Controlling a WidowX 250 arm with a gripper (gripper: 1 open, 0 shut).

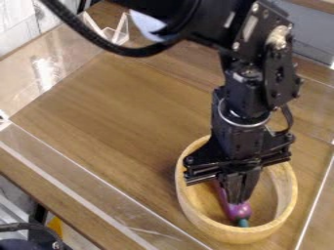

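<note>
My black gripper (235, 186) reaches down into a light wooden bowl (196, 205) at the lower right of the table. Inside the bowl, just under and beside my fingertips, lies a purple object (237, 210) with a teal end (243, 224). My fingers look closed, and I cannot see anything clearly held between them; their tips partly hide the purple object.
The wooden table (104, 107) is clear to the left of the bowl. Clear plastic panels edge it at the left and front. A dark cable hangs at the upper left, and another dark item sits at the bottom left corner.
</note>
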